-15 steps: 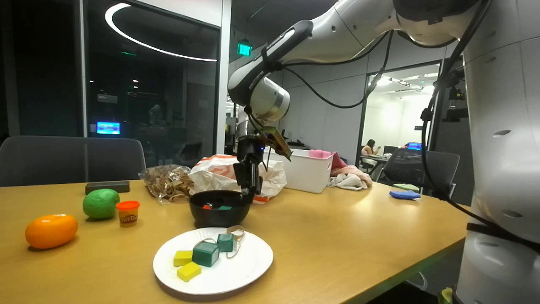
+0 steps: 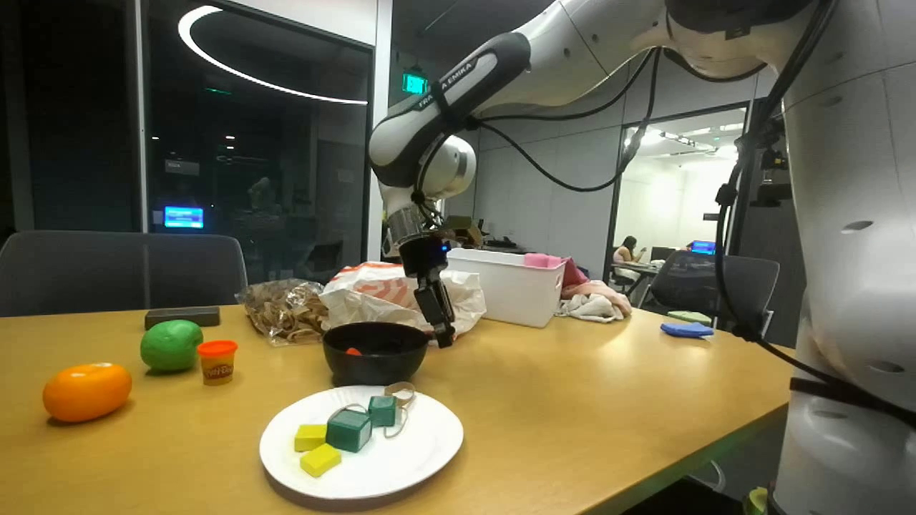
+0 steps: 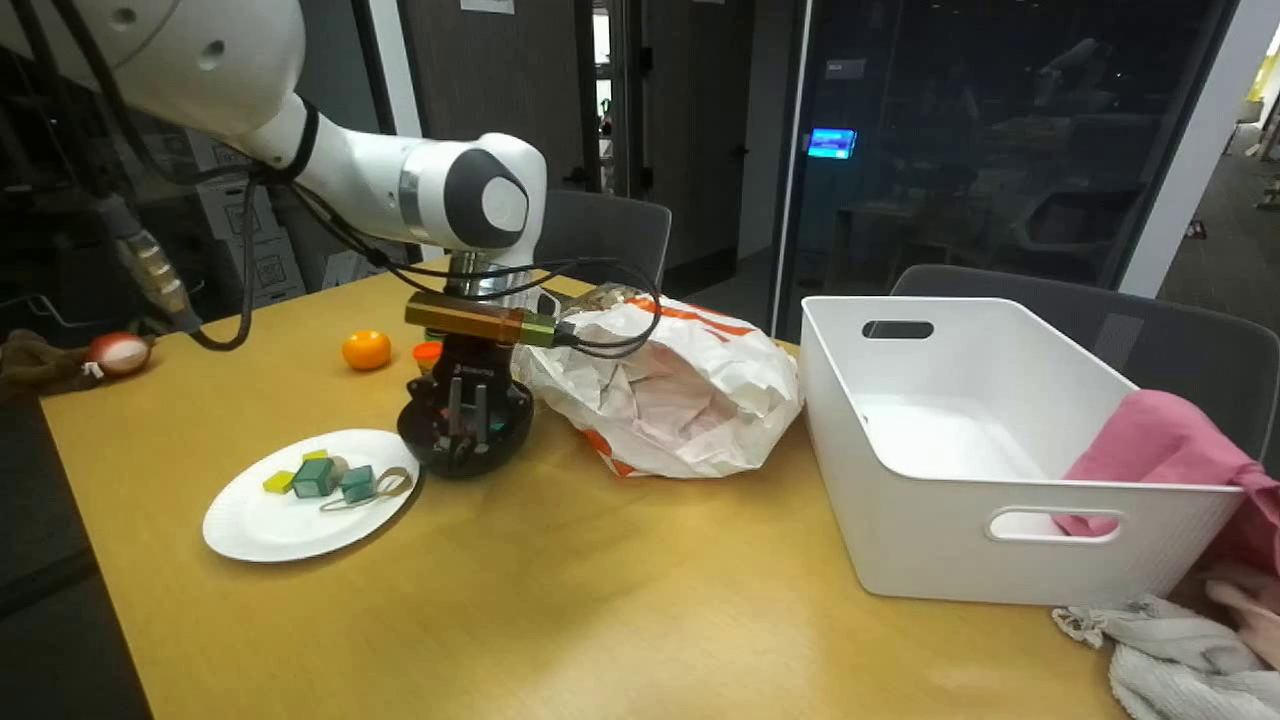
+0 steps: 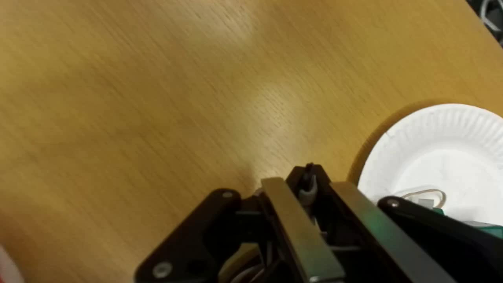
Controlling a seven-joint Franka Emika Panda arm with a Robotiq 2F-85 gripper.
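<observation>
My gripper (image 2: 444, 337) is tilted at the right side of a black bowl (image 2: 376, 365), its tips close to the rim. From the second exterior view, the gripper (image 3: 462, 442) stands in front of the bowl (image 3: 510, 434) and covers part of it. Its fingers are shut in the wrist view, where the gripper shows a small greyish bit between dark tips; what it is, I cannot tell. Something red (image 2: 353, 351) lies inside the bowl. On a white plate (image 2: 412, 463) sit green blocks (image 2: 349, 430), yellow blocks (image 2: 320, 460) and a loop of band (image 2: 401, 393).
A white paper bag (image 3: 720, 420) stands behind the bowl, near a white bin (image 3: 960, 540) with pink cloth. An orange fruit (image 2: 86, 392), a green fruit (image 2: 170, 345) and a small tub (image 2: 217, 364) lie to the left. Right of the plate the table is clear.
The wrist has turned and tilted, and the gripper tips have moved slightly right and lower beside the bowl. The green thing seen inside the bowl earlier no longer shows in exterior view 1.
</observation>
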